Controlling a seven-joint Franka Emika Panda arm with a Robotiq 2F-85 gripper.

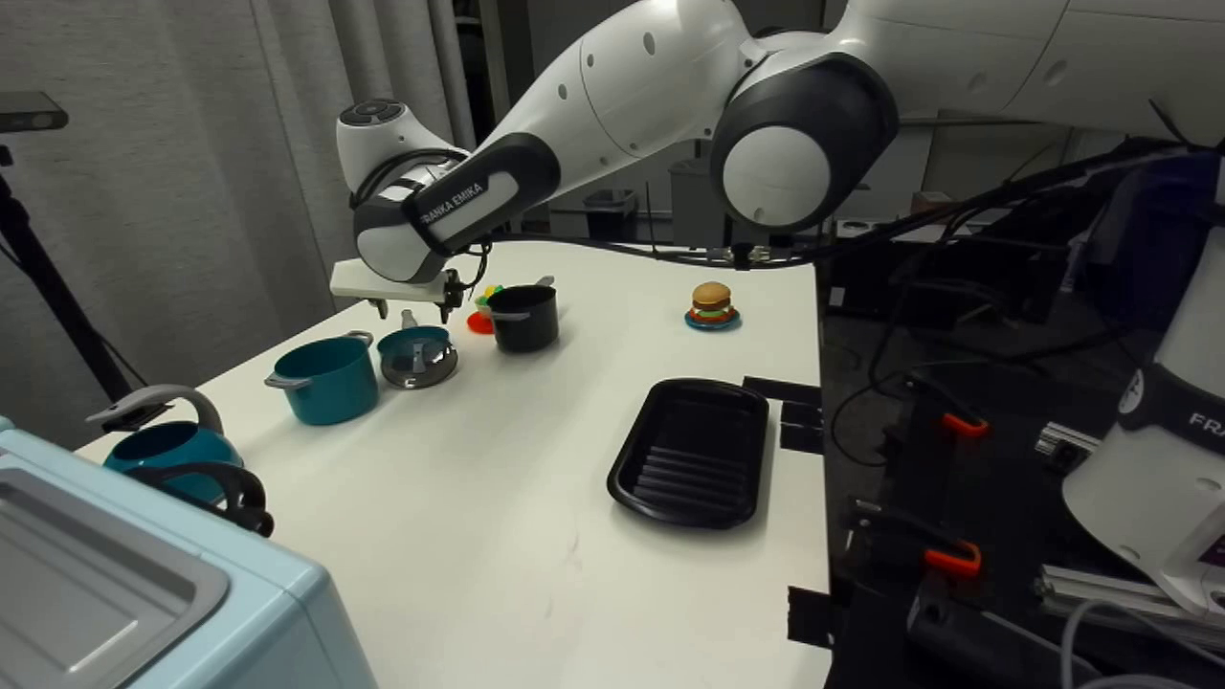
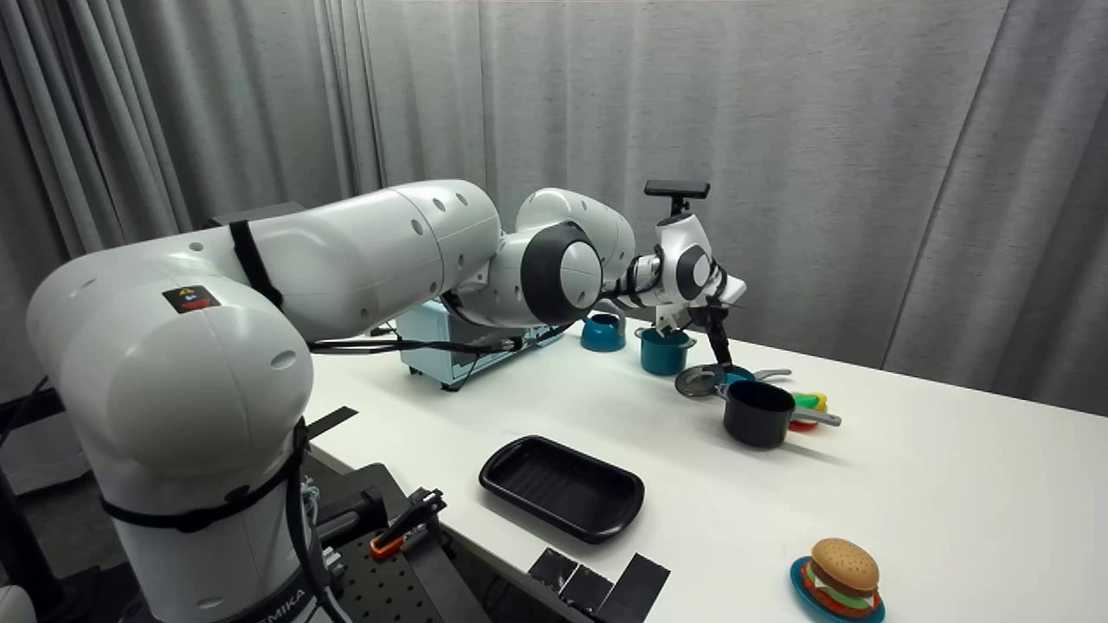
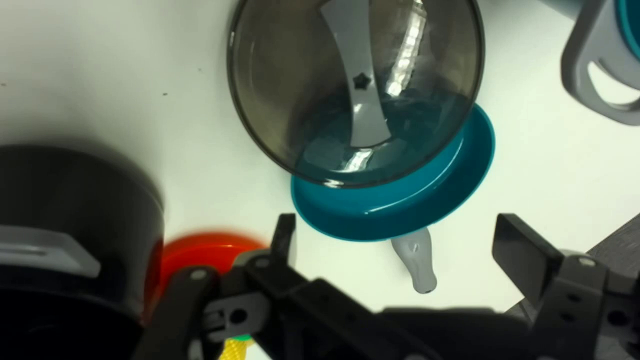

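Note:
My gripper is open above the table, its fingers spread wide on either side of a grey pan handle (image 3: 417, 264) that lies lower down, with nothing held. That handle belongs to a teal pan (image 3: 384, 213). Leaning over the pan's edge is a clear lid (image 3: 282, 90) with a grey grip (image 3: 360, 78); in exterior view 1 the lid (image 1: 431, 373) rests partly on the table in front of the pan (image 1: 411, 337). From the side, the gripper (image 1: 413, 310) hangs over the pan's handle end, apart from it.
Close by stand a teal pot (image 1: 330, 385) and a black pot (image 1: 528, 322), with a red dish (image 1: 478, 322) behind the black one. A black tray (image 1: 692, 454), a toy burger (image 1: 712, 304), a kettle (image 1: 178, 448) and a light-blue oven (image 1: 276, 609) stand farther off. Mid-table is clear.

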